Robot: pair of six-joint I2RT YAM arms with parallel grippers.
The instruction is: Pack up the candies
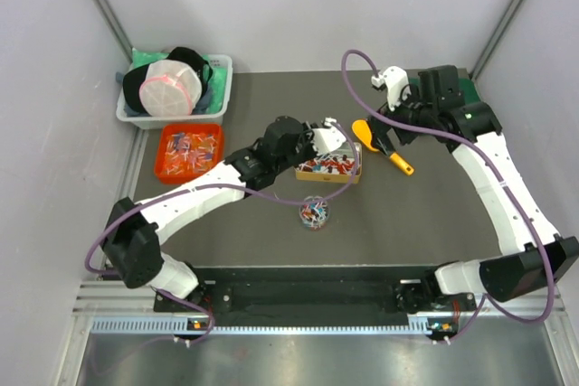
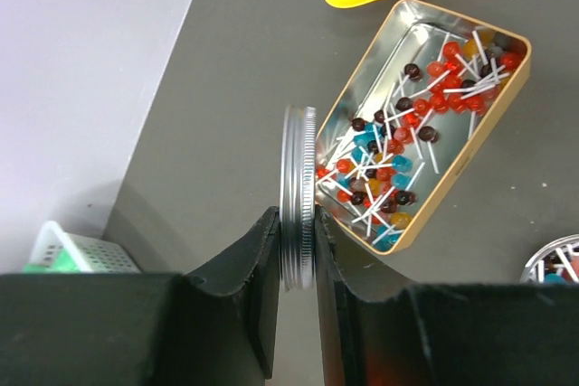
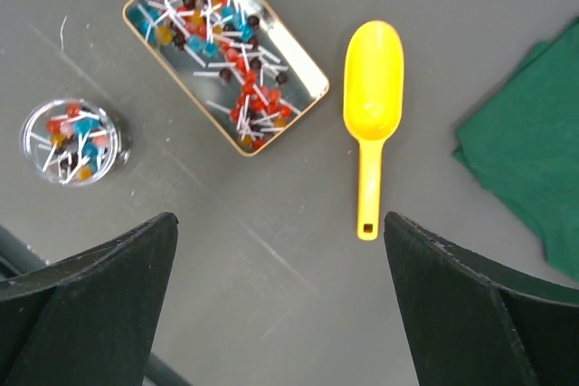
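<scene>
A silver round lid (image 2: 298, 196), seen edge-on in the left wrist view, is clamped by my left gripper. Below it lies a rectangular gold tin (image 2: 450, 189) with lollipops in red, blue and dark colours. The clear round jar (image 3: 71, 142), lidless and filled with lollipops, stands beside the tin in the right wrist view. My right gripper is open, its fingers wide apart and empty. It hangs over the table near the yellow scoop (image 3: 373, 101), which lies to the right of the tin.
An orange tray (image 1: 188, 153) of wrapped items sits at the left. Behind it is a white basket (image 1: 227, 88) holding soft goods. A green cloth (image 3: 529, 137) lies at the far right. Bare table stretches across the front right.
</scene>
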